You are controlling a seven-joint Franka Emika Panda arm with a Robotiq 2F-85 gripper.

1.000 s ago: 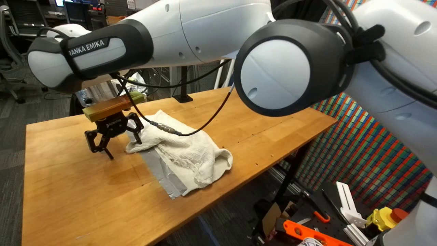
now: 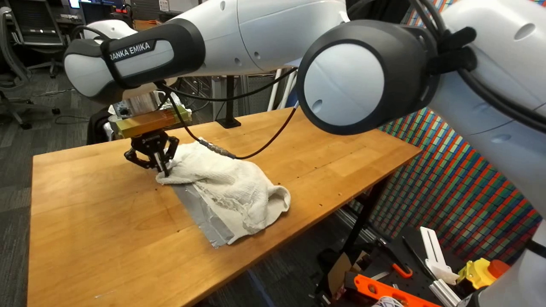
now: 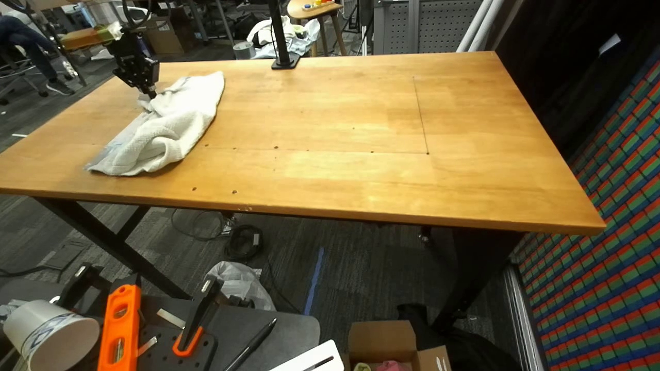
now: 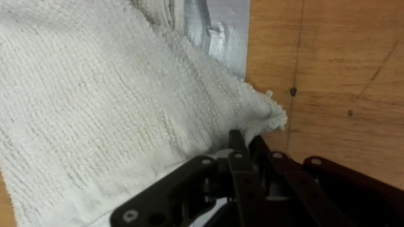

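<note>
A crumpled white towel (image 2: 233,186) lies on the wooden table, bunched into folds. Its corner is pinched by my gripper (image 2: 164,174), which is shut on it; the cloth tip pokes out past the fingertips in the wrist view, where the gripper comes in from the bottom. From under one side of the towel (image 4: 113,94) shows a strip of silver tape-like material (image 4: 229,34), mostly covered by the cloth. In exterior view 2 the gripper (image 3: 151,94) stands at the far left edge of the towel (image 3: 176,123).
Most of the wooden table (image 3: 346,123) is bare, with wide free room away from the towel. A black post (image 3: 284,58) is fixed at the back edge. My arm's cable (image 2: 256,151) hangs low over the towel in exterior view 1.
A second ago the gripper was open beside the towel's corner. It has moved up and to the right in exterior view 1, and its fingers have shut on the corner.
</note>
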